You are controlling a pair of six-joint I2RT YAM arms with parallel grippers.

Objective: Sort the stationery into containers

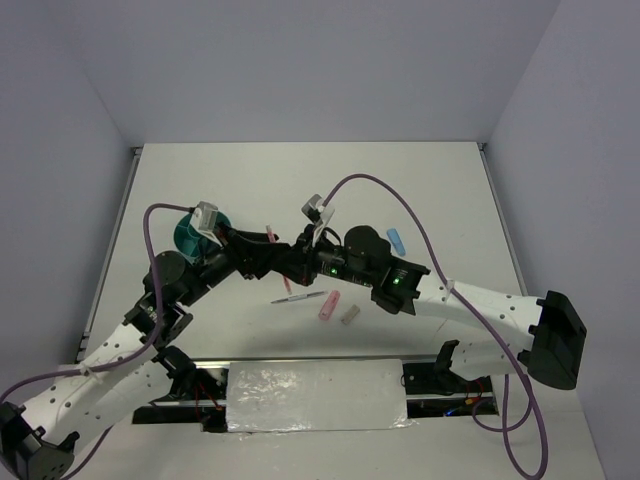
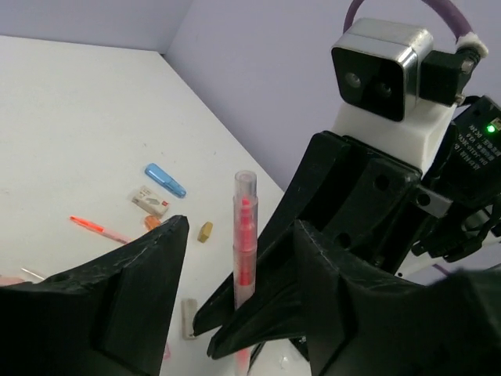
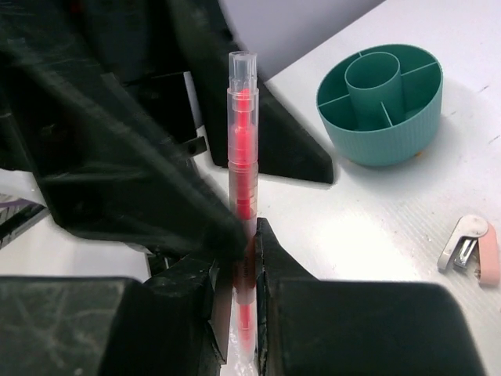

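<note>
Between the two arms stands a clear pen with a pink-red core (image 3: 243,149), nearly upright. My left gripper is open around its upper part, with a gap to the pen on both sides in the left wrist view. Lower down, the two close-set fingers of my right gripper are shut on the pen. In the top view both grippers overlap and hide the middle of the pen. A round teal divided container (image 3: 415,139) stands beyond the grippers, its compartments empty as far as visible in the right wrist view.
On the table lie a pink-and-white clip-like item (image 3: 489,254), a blue item (image 2: 165,180), an orange-tipped pen (image 2: 98,229), a pale eraser-like block (image 2: 189,317), a silver pen (image 1: 299,298) and a pink piece (image 1: 329,305). The table's back half is clear.
</note>
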